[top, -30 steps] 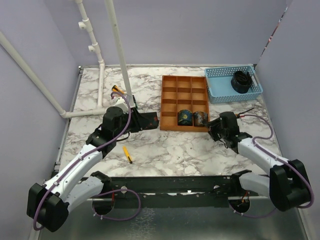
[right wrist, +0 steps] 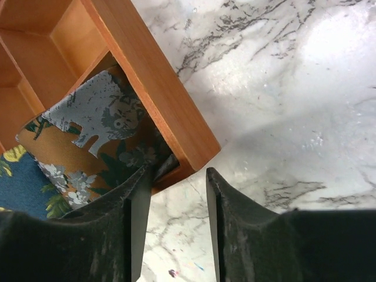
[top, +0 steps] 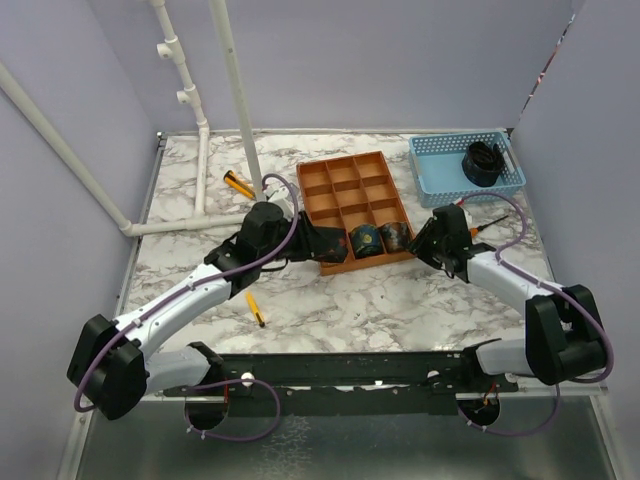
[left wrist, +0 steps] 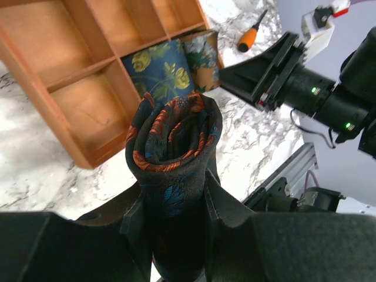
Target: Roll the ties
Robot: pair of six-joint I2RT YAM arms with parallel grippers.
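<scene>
A dark rolled tie with orange patterning [left wrist: 173, 158] stands between the fingers of my left gripper [top: 308, 243], which is shut on it. From above, this roll overlaps the front left compartment of the wooden box [top: 349, 187]; whether it touches the box cannot be told. In the left wrist view that compartment looks empty. Beside it, a blue rolled tie with yellow flowers [left wrist: 160, 67] and a brown patterned roll [right wrist: 97, 132] fill the other front compartments. My right gripper is partly open at the box's front right corner, its fingertips apart on either side of it.
A blue basket [top: 438, 178] holding a black coil [top: 482, 164] stands at the back right. An orange-handled screwdriver [left wrist: 249, 38] lies near the right arm. A yellow cutter [top: 255, 309] lies at front left. White pipes [top: 200, 170] rise at the left. The front middle is clear.
My left gripper has moved right with the roll, to the box's front left. The box has turned counterclockwise, its far end shifting left. The right gripper has moved slightly left, staying by the box corner.
</scene>
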